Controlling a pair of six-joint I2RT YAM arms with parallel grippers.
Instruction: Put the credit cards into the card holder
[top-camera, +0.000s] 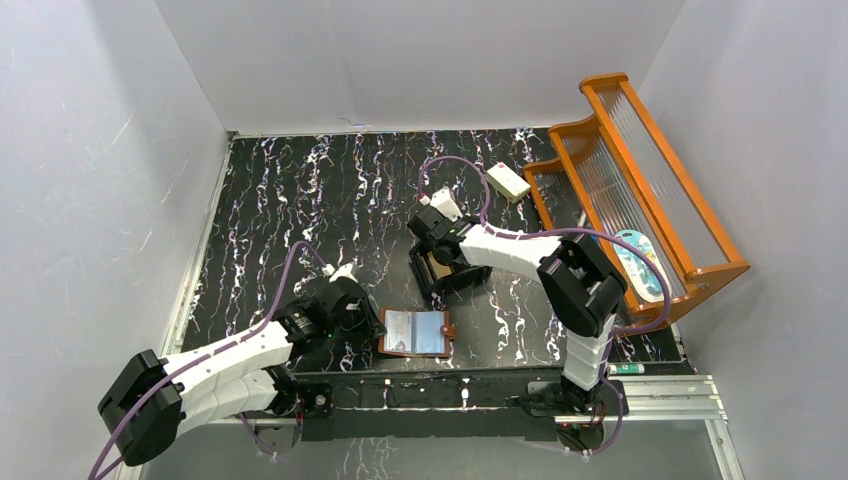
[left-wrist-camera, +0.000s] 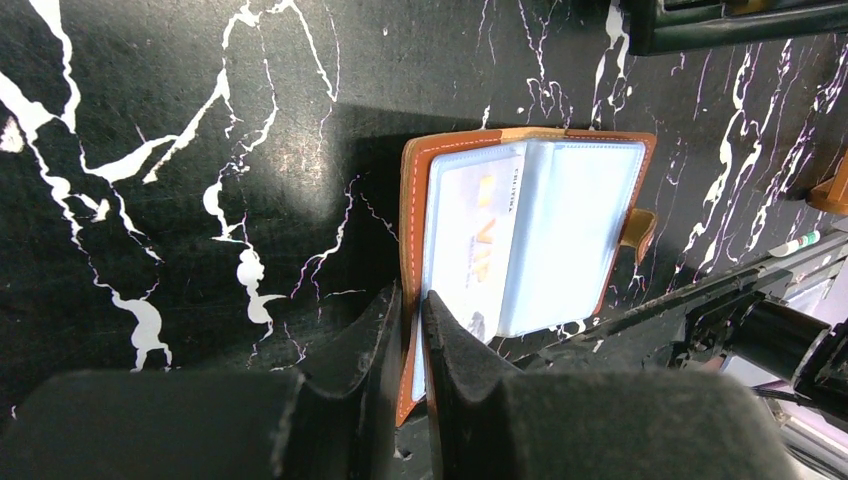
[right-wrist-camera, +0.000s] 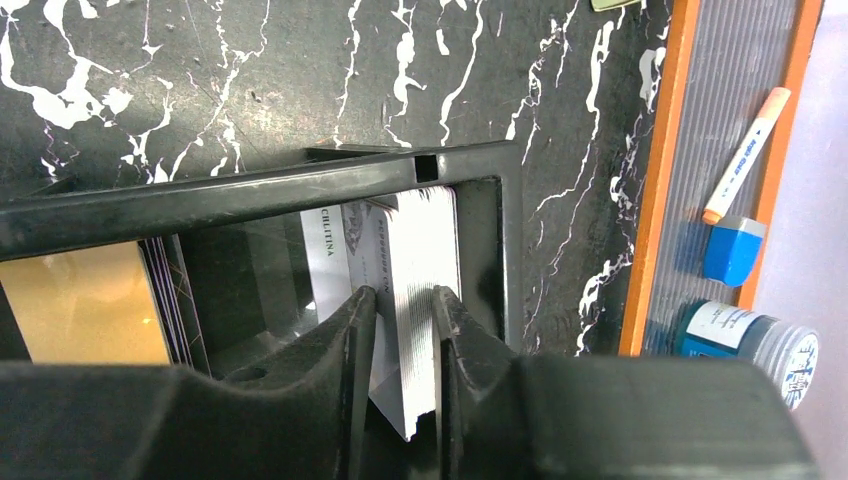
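Note:
The card holder (left-wrist-camera: 575, 235) lies open on the table, brown outside with pale blue sleeves inside and a card (left-wrist-camera: 482, 205) in its left sleeve. My left gripper is partly open at the holder's left edge, a finger on each side of it. In the right wrist view, a stack of white-edged cards (right-wrist-camera: 425, 235) stands in the right end of a black box (right-wrist-camera: 512, 240). Over that stack my right gripper is partly open, fingers on both sides of the cards' near part. Whether the fingers touch the cards cannot be told.
Yellow-faced cards (right-wrist-camera: 85, 305) fill the box's left end. A wooden rack (top-camera: 640, 180) stands to the right, with a marker (right-wrist-camera: 745, 155) and a jar (right-wrist-camera: 745, 340) on it. A pale box (top-camera: 508, 182) lies behind. The table's left side is clear.

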